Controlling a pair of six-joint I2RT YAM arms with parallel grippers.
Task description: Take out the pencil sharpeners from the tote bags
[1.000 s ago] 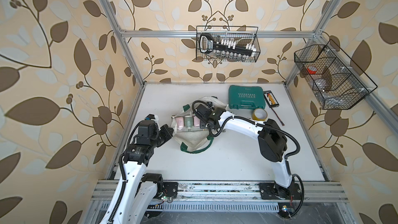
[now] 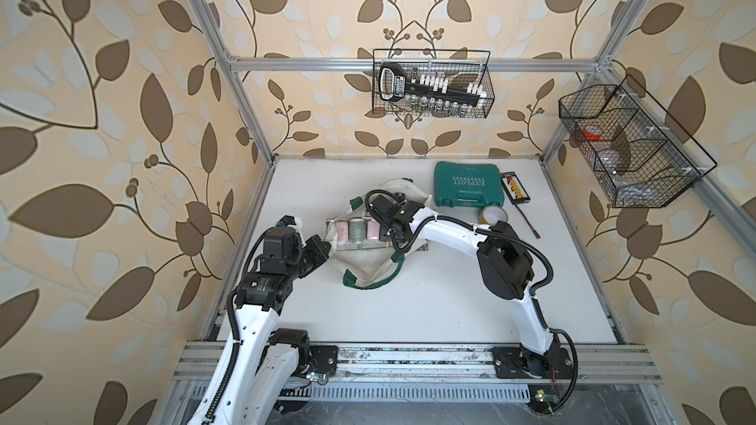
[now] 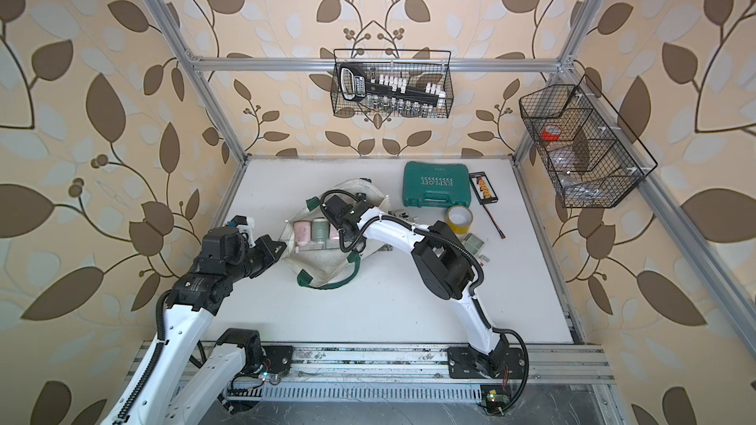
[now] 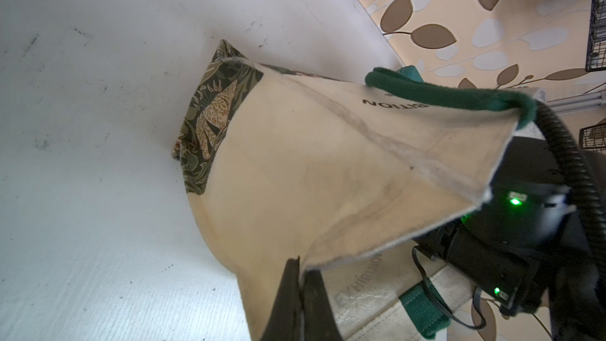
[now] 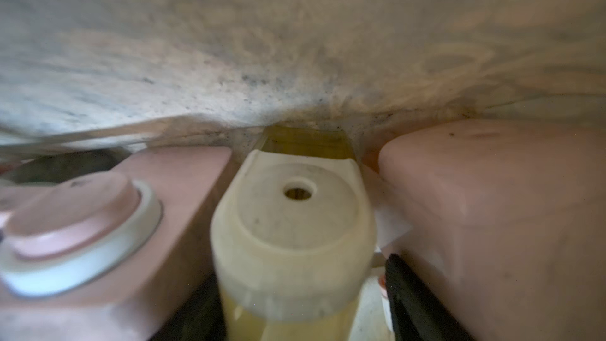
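The cream tote bag [image 2: 368, 259] lies open on the table, green handles around its mouth. Inside stand pink sharpeners and [image 2: 341, 230] a green one [image 2: 357, 230]. Reaching into the bag, my right gripper has its fingers on both sides of a cream-topped, yellowish sharpener [image 5: 293, 227] and is shut on it. Pink bodies flank it closely on both sides. At the bag's left side, my left gripper is shut on the thin cloth edge of the bag's rim.
A green case [image 2: 470, 184], a roll of yellow tape [image 2: 493, 215] and a black-framed pack [image 2: 516, 187] lie at the back right. Wire baskets [image 2: 433, 86] hang on the back and right walls. The front of the table is clear.
The right arm's elbow has shifted a little to the left, and its forearm now covers part of the tape. The bag's handle has moved slightly. My left arm looks unmoved.
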